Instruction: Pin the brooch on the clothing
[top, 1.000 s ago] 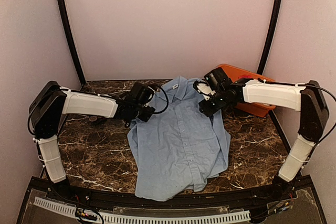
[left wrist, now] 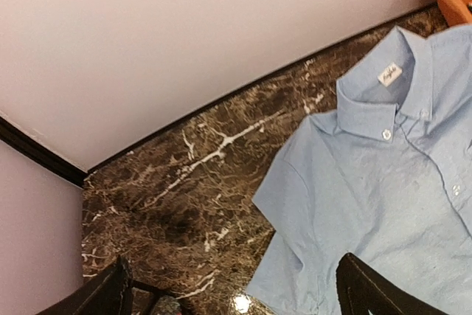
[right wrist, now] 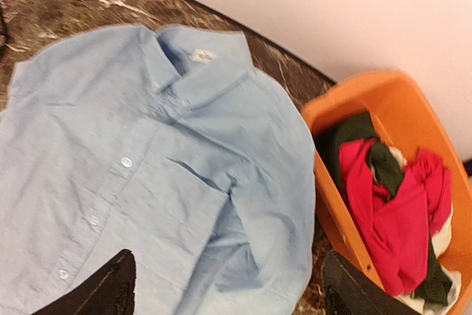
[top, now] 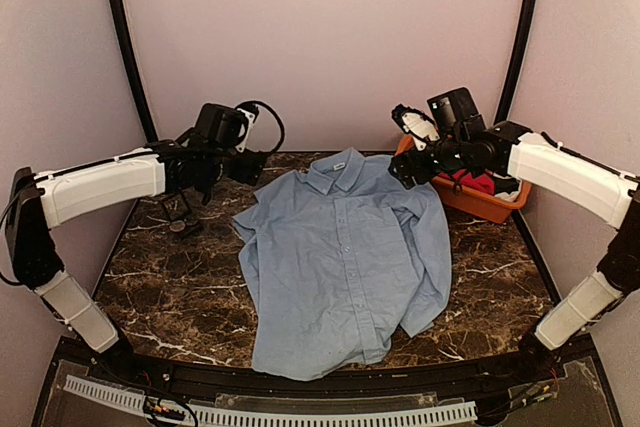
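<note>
A light blue button-up shirt (top: pixel 325 257) lies front up on the dark marbled table, its collar (top: pixel 338 173) at the back. My left gripper (top: pixel 247 166) is raised behind the shirt's left shoulder; in the left wrist view its fingers (left wrist: pixel 376 289) stand wide apart with nothing between them. Over the right shoulder hangs my right gripper (top: pixel 408 169), open and empty, its fingers (right wrist: pixel 110 285) spread above the chest and sleeve. A small dark holder (top: pixel 180 217) sits on the table at left, only partly visible; I cannot tell whether the brooch is in it.
An orange bin (right wrist: pixel 346 219) with red, dark green and white cloth (right wrist: pixel 398 204) stands at the back right, close beside the shirt's shoulder. Bare table (top: pixel 180 292) shows left of the shirt. Pale walls close off the back and sides.
Both grippers have risen off the shirt. The left one has moved back and left from the shoulder; the right one has gone slightly back and right above the shirt. The right sleeve lies farther out than a second ago.
</note>
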